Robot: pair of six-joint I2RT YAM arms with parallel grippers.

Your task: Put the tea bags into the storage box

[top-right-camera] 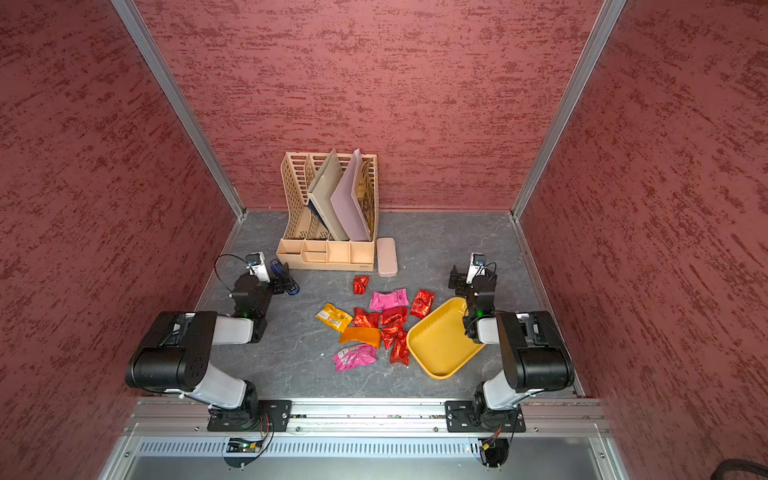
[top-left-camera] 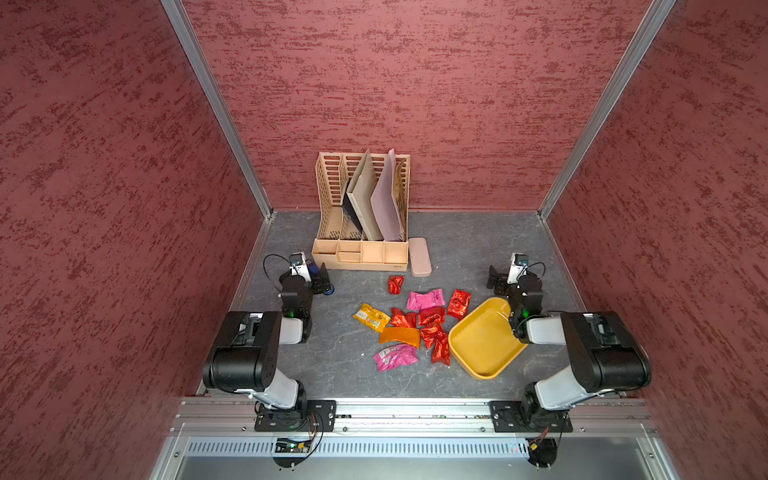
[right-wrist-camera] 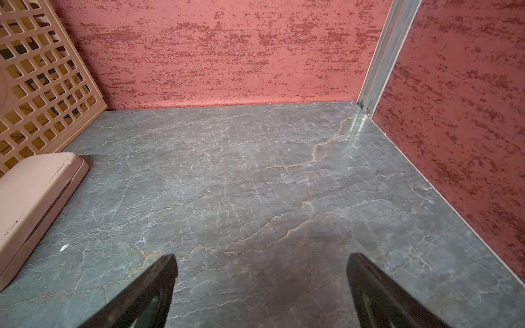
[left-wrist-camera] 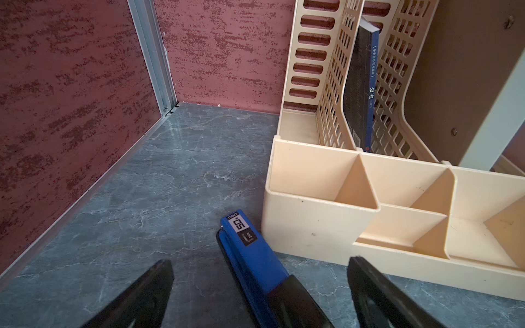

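Note:
Loose packets in red (top-left-camera: pixel 458 303), pink (top-left-camera: pixel 395 357), yellow (top-left-camera: pixel 371 317) and orange (top-left-camera: pixel 399 337) lie clustered mid-table; which are tea bags I cannot tell. Beside them at right sits an empty yellow tray (top-left-camera: pixel 485 340). A beige organizer (top-left-camera: pixel 360 254) with small front compartments and upright folders stands at the back. My left gripper is open above the table, left of the packets, over a blue stapler (left-wrist-camera: pixel 246 240) by the organizer's front. My right gripper is open over bare table near the tray's back edge, nothing between its fingers.
A pink case (top-left-camera: pixel 419 256) lies right of the organizer. The back right and front left of the table are clear. Red walls (top-left-camera: pixel 664 184) enclose both sides and the back.

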